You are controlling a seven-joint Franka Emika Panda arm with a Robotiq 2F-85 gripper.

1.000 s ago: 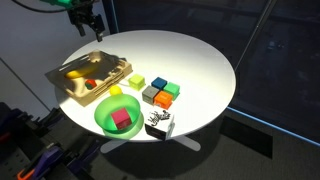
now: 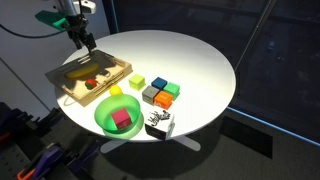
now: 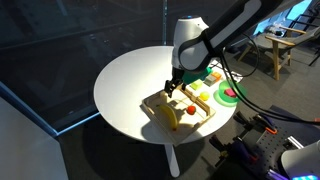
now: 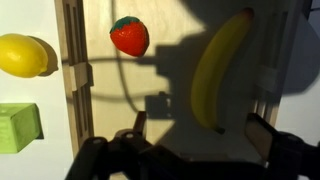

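Observation:
Over the wooden tray [image 2: 117,79], my gripper is open, its two fingers wide apart with nothing between them. A yellow banana [image 4: 208,82] lies inside the tray, on the right in the wrist view, ahead of the fingertips. The red strawberry [image 4: 129,38] is also in the tray, left of the banana. In exterior view 1 the gripper [image 2: 87,45] hangs above the far edge of the tray, apart from the banana [image 2: 84,71]. Exterior view 2 shows the banana [image 3: 169,118] and strawberry [image 3: 191,110] on the tray floor.
Outside the tray are a lemon [image 4: 22,55] and a light green block [image 4: 15,128]. Several coloured blocks, such as an orange one [image 2: 164,101], stand nearby. A green bowl [image 2: 104,108] holds a red block [image 2: 121,119]. The far side of the white table [image 2: 190,55] is clear.
In exterior view 1 my gripper has moved down and a little left, closer to the tray. The objects on the table and in the tray have not moved.

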